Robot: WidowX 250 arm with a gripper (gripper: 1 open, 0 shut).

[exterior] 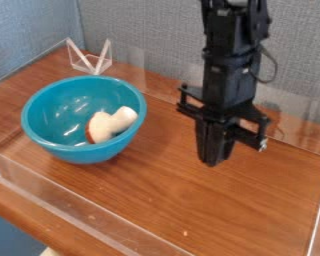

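A black robot arm comes down from the top right, its gripper (212,150) hanging low over the wooden table, right of a teal bowl (56,135). The gripper's fingers are together, with nothing seen between them. In the bowl lie pale rounded objects (120,118), one with a reddish-brown part.
A white wire-like stand (89,58) is at the back left. Clear low barriers run along the table's back and left front. The wooden table (190,210) is bare in the middle and front right.
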